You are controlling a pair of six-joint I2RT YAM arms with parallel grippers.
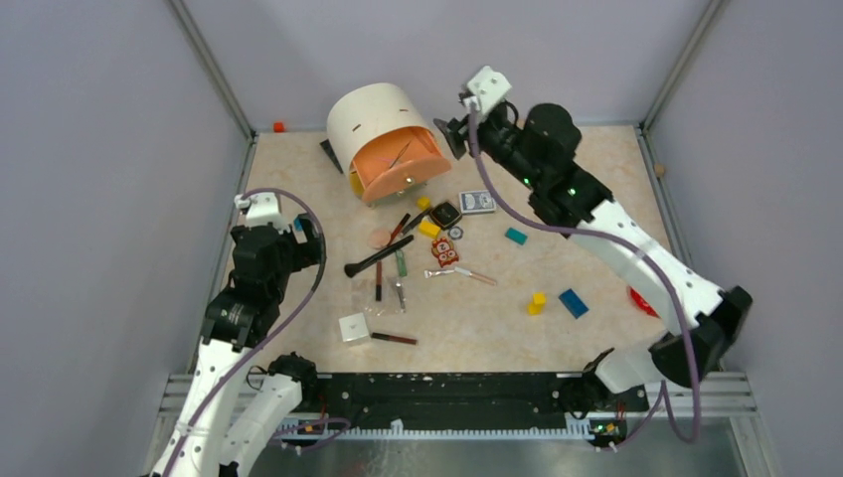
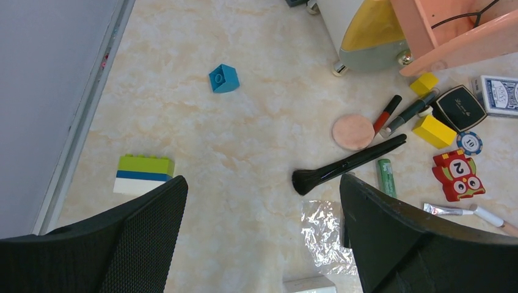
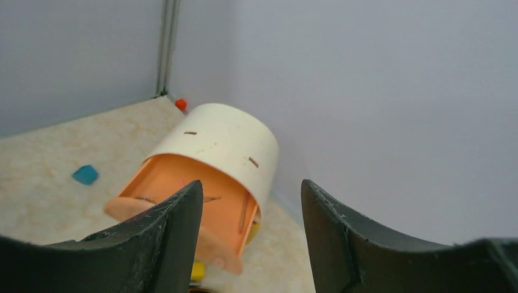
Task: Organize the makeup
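Observation:
A cream cylindrical organizer (image 1: pixel 363 117) with an orange inner compartment (image 1: pixel 388 159) stands at the back, thin items inside. Before it lie a large black brush (image 2: pixel 348 162), peach puff (image 2: pixel 352 130), red pencil (image 2: pixel 385 116), dark pen (image 2: pixel 409 113), black compact (image 2: pixel 458 110) and smaller brush (image 2: pixel 492 217). My left gripper (image 1: pixel 306 238) hangs open over the left side, empty. My right gripper (image 1: pixel 449 134) is raised right of the organizer, open and empty, facing it in the right wrist view.
Scattered among them are a card box (image 1: pixel 477 202), red owl toy (image 1: pixel 444 251), white cube (image 1: pixel 354 328) and several blocks, including a blue one (image 1: pixel 574 303). The right back of the table has free room.

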